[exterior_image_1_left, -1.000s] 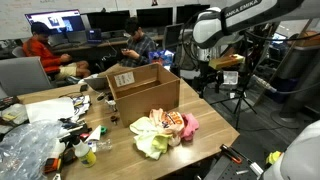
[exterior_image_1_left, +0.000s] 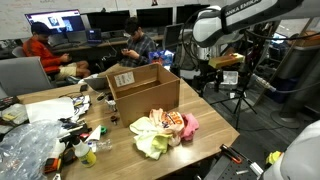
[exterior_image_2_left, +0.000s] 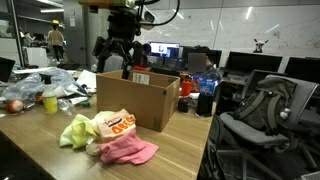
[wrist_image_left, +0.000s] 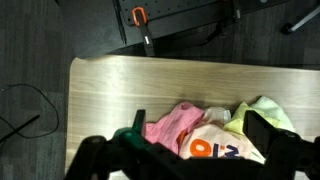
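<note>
On the wooden table (exterior_image_1_left: 130, 172) lies a pile of cloths: a yellow-green cloth (exterior_image_1_left: 151, 138), an orange-and-white printed cloth (exterior_image_2_left: 115, 122) and a pink cloth (exterior_image_2_left: 130, 149). Behind them stands an open cardboard box (exterior_image_1_left: 145, 98). High above the table's near right part, my gripper is open, its two dark fingers wide apart. In the wrist view the pink cloth (wrist_image_left: 173, 126) and the printed cloth (wrist_image_left: 215, 141) show between and below the fingers, out of contact. The yellow-green cloth (wrist_image_left: 262, 112) is partly hidden by the right finger.
Clear plastic bags (exterior_image_1_left: 28, 148), a yellow bottle (exterior_image_1_left: 85, 153) and several small items crowd the table's left side in exterior view 1. Bare wood lies around the pink cloth. Two people sit behind; a chair with a backpack (exterior_image_2_left: 265, 105) stands beside the table.
</note>
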